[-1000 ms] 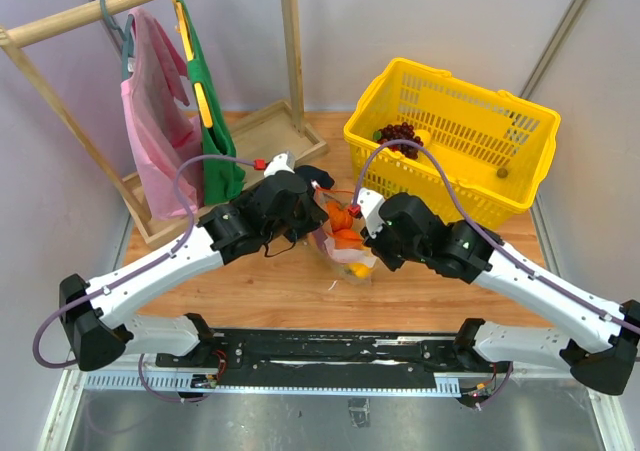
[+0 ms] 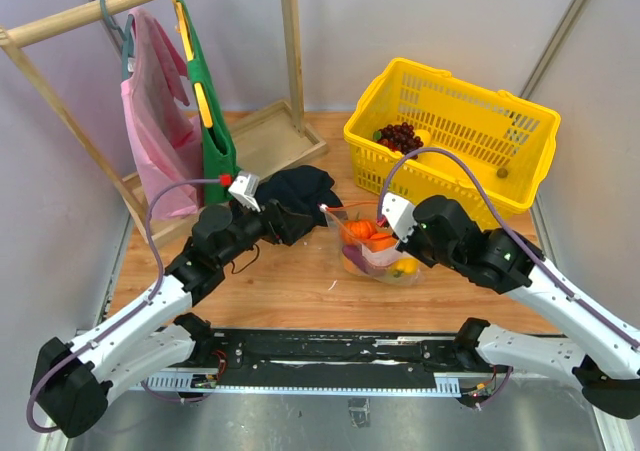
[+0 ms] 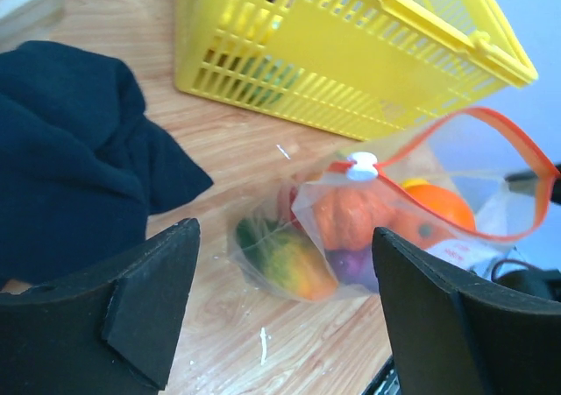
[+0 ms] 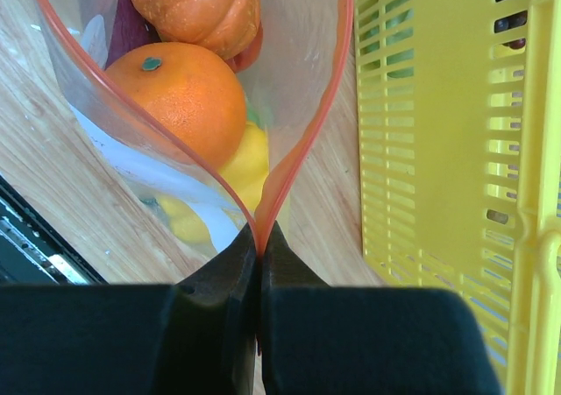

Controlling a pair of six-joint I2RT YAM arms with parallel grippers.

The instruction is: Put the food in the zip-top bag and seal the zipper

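Note:
The clear zip bag [image 2: 370, 261] with red zipper edges holds tomatoes, an orange [image 4: 172, 106], purple and yellow produce; its mouth gapes, a white slider [image 3: 361, 165] on the zipper. My right gripper [image 2: 400, 241] is shut at the bag's top edge, where the two red strips meet between its fingers. My left gripper [image 2: 290, 231] stands open, left of the bag, with nothing between its fingers.
A yellow crate [image 2: 455, 91] with grapes stands behind the bag. Dark cloth [image 3: 66, 158] lies at the back left, beside a wooden rack [image 2: 294, 41] with hanging clothes. Bare table lies in front.
My left gripper has drawn back leftward, away from the bag. My right gripper has moved right, and the bag has shifted right with it.

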